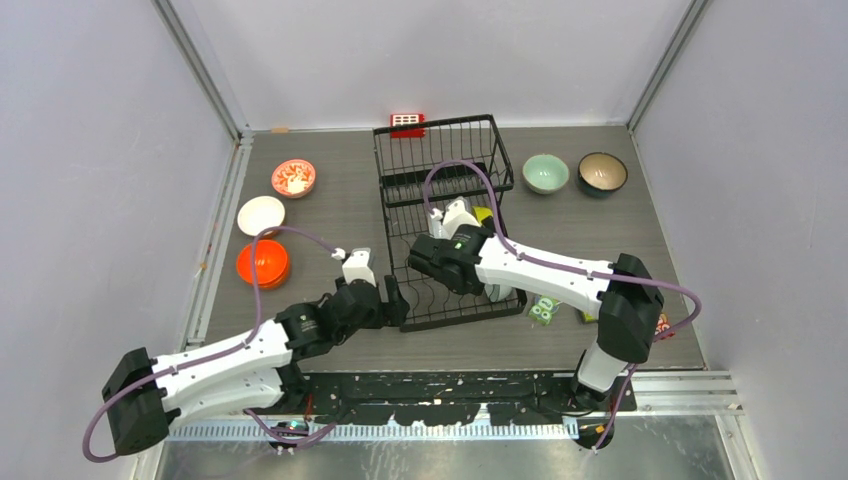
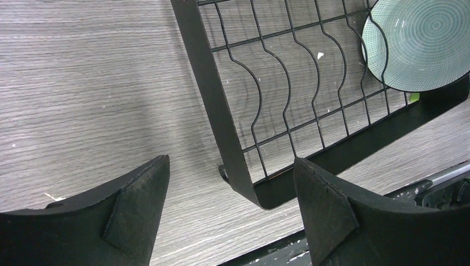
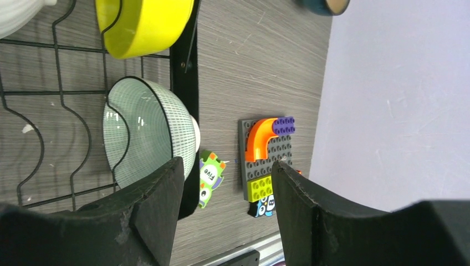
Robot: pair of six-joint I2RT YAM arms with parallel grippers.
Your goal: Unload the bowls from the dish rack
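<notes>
The black dish rack [image 1: 460,322] stands in the middle of the table. In the right wrist view it holds a pale green bowl [image 3: 183,124] on its side, a yellow bowl [image 3: 180,25] above that, and part of a white bowl [image 3: 19,14] at the upper left. My right gripper is open above the rack with nothing between its fingers; in the top view its arm covers most of these bowls. Near the rack's front left corner my left gripper is open and empty, the rack's corner showing between its fingers.
On the left lie a patterned bowl [image 1: 294,178], a white bowl [image 1: 261,215] and orange bowls [image 1: 264,263]. A green bowl [image 1: 545,174] and a dark bowl with tan inside [image 1: 602,173] stand at the back right. Toy blocks [image 3: 269,152] lie right of the rack.
</notes>
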